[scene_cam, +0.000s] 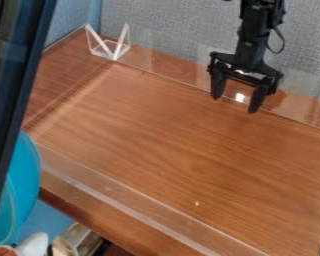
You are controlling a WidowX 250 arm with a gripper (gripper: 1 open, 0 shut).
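Observation:
My black gripper (235, 98) hangs open at the upper right of the camera view, above the back part of a wooden tabletop (190, 170), with nothing visible between its fingers. A small bright patch shows behind it, near the clear back panel.
Clear low walls edge the tabletop, with a white angular bracket (107, 52) at the back left corner. A dark frame (8, 70) and a turquoise object (19, 180) fill the left edge, with assorted items at the lower left. The middle of the tabletop is bare.

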